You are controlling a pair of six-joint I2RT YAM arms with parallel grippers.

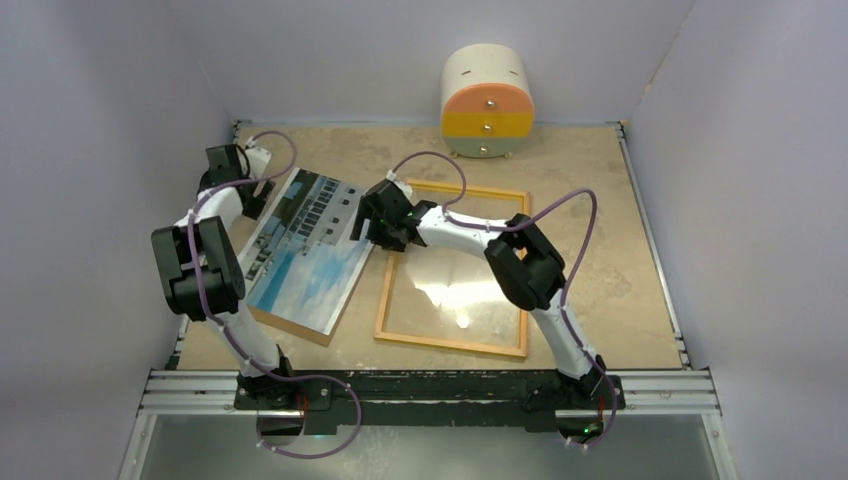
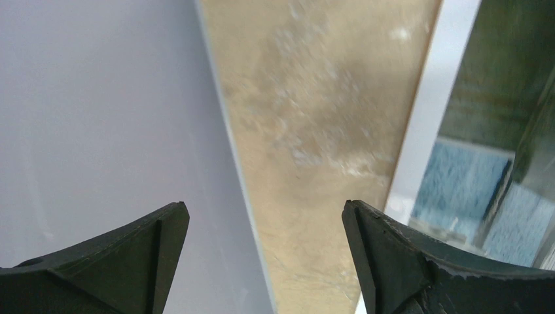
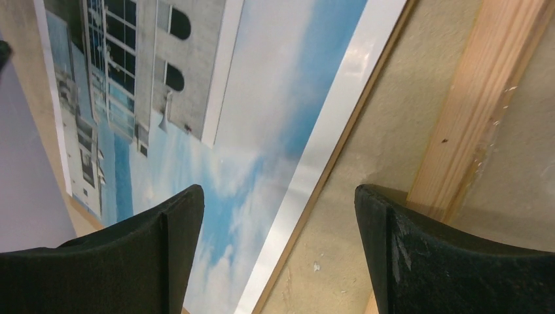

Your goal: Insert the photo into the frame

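The photo (image 1: 305, 260), a blue and grey building picture with a white border on a board, lies tilted on the left of the table. Right of it lies the wooden frame (image 1: 450, 344) with a clear pane. My left gripper (image 1: 262, 190) stands open at the photo's upper left; the left wrist view shows its fingers either side of bare table and the white edge. My right gripper (image 1: 362, 225) is over the photo's right edge, fingers apart, with the photo edge and frame rail (image 3: 458, 131) between and beside them in the right wrist view.
A small drawer chest (image 1: 487, 100) stands at the back centre. Walls border the table closely at left and back. The right side of the table (image 1: 600, 250) is bare.
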